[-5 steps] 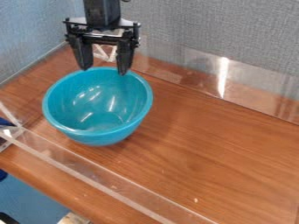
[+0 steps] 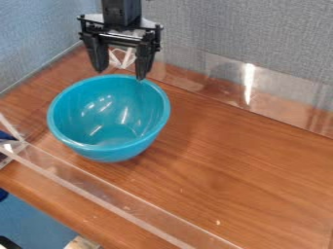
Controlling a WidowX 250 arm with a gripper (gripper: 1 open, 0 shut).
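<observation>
A large turquoise bowl (image 2: 108, 131) rests on the wooden table (image 2: 235, 175) left of centre. My black gripper (image 2: 120, 60) hangs above the bowl's back edge, open, its fingers apart. A pale, strap-like shape shows behind and between the fingers; I cannot tell what it is.
Grey textured walls stand behind and to the left, with clear plastic strips along the table's back and front-left edges. A small dark blue object (image 2: 6, 138) is cut off at the left. The right half of the table is clear.
My gripper has shifted slightly to the right over the last second. The bowl has not moved.
</observation>
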